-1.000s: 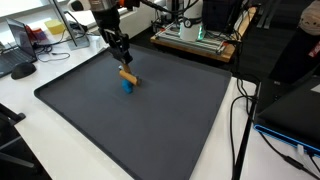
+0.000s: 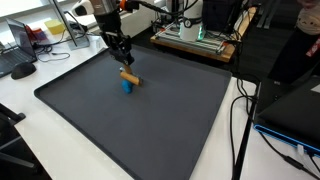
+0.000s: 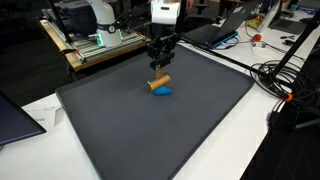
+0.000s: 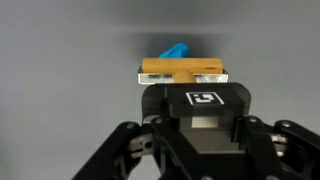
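Observation:
In exterior view 1 my gripper (image 2: 124,64) points down over the grey mat, shut on a slim wooden stem of an orange-brown, mallet-like piece (image 2: 130,76). Its cylindrical head lies crosswise below the fingers; in exterior view 2 the same wooden piece (image 3: 159,84) shows a short stem rising into the gripper (image 3: 158,70). A small blue object (image 3: 162,91) is right beside or under the head. From the wrist, the wooden head (image 4: 182,65) spans the space ahead of the gripper, and the blue object (image 4: 176,51) peeks out beyond it. Whether head and blue object touch cannot be told.
Most of the dark grey mat (image 2: 140,125) is bare. A wooden-edged table (image 2: 200,48) with a white item stands behind it. Black cables (image 3: 285,80) run along the white table beside the mat.

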